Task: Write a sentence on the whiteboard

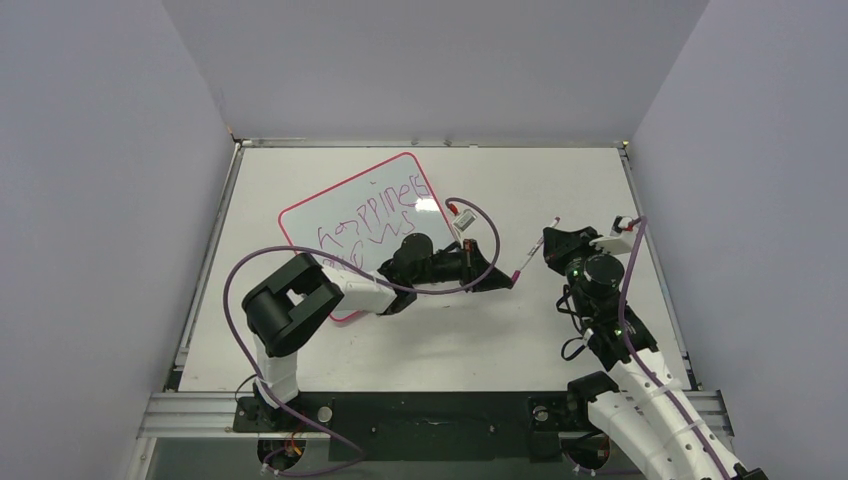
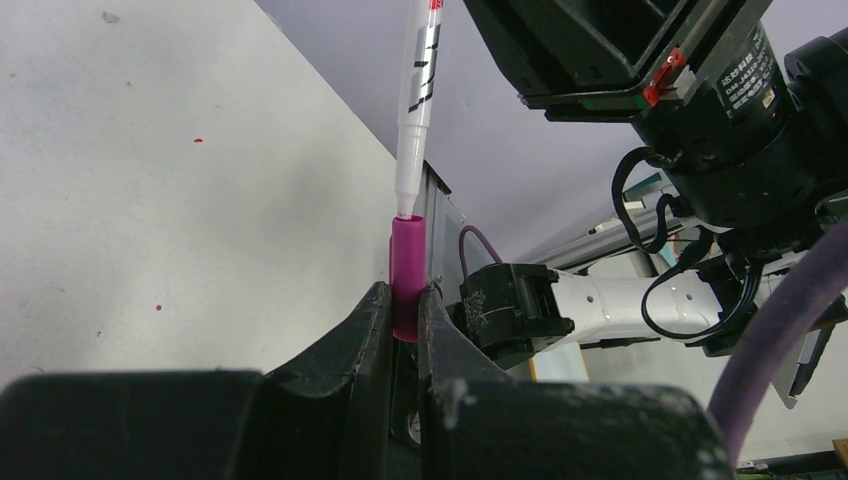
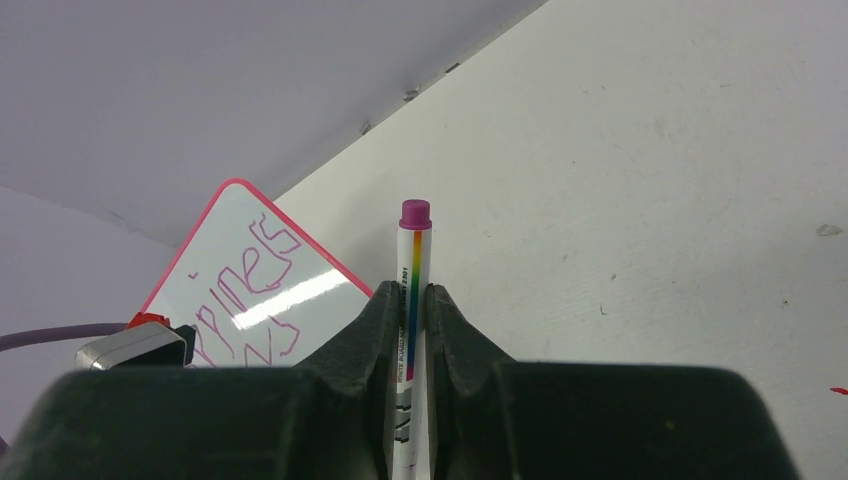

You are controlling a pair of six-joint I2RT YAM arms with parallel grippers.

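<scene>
A white marker [image 2: 417, 95] with a magenta end plug [image 3: 415, 212] is pinched near its middle by my shut right gripper. My left gripper is shut on the magenta cap [image 2: 407, 262]. The marker's narrow tip end points at the cap's mouth; in the left wrist view it appears to meet the rim, and I cannot tell whether it is inside. From above, marker and cap line up between the two grippers. The red-edged whiteboard [image 1: 305, 222] lies at the left with "happiness" and more magenta writing below, partly hidden by my left arm.
Purple cables [image 1: 243, 345] loop along both arms. The white table [image 1: 500, 355] is clear in front of the grippers and at the back right [image 3: 700, 150]. Grey walls enclose the sides and back.
</scene>
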